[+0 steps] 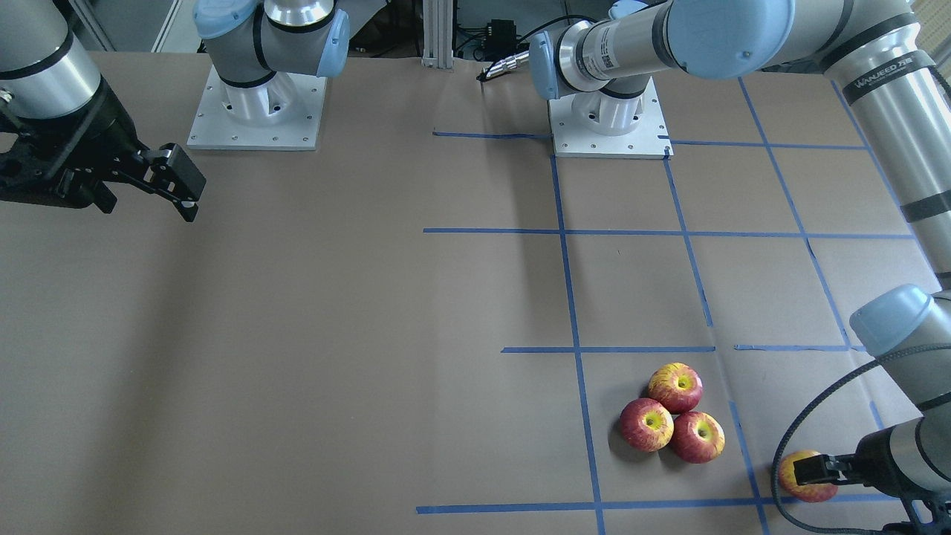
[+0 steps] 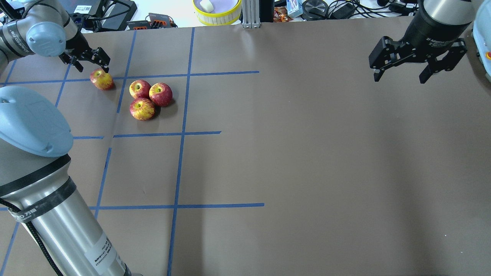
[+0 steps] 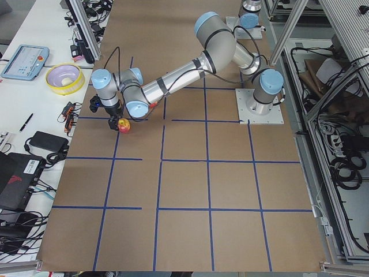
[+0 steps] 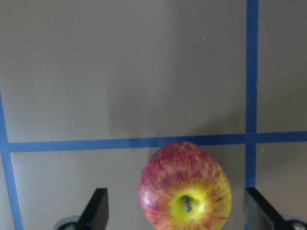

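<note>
One red-yellow apple (image 4: pixel 184 187) sits on a taped grid line on the tabletop, low in the left wrist view between my open gripper's (image 4: pixel 176 211) two fingertips. In the front view my gripper hangs right over this apple (image 1: pixel 802 490), partly covering it. The top view shows the same apple (image 2: pixel 101 80) just beneath the gripper (image 2: pixel 92 65). Three more apples (image 1: pixel 674 386) lie clustered beside it, toward the front view's middle.
A second arm's black gripper (image 1: pixel 151 183) stands idle at the opposite side. A yellow-rimmed basin (image 2: pixel 214 18) sits off the table's edge among cables and devices. The middle of the table is clear.
</note>
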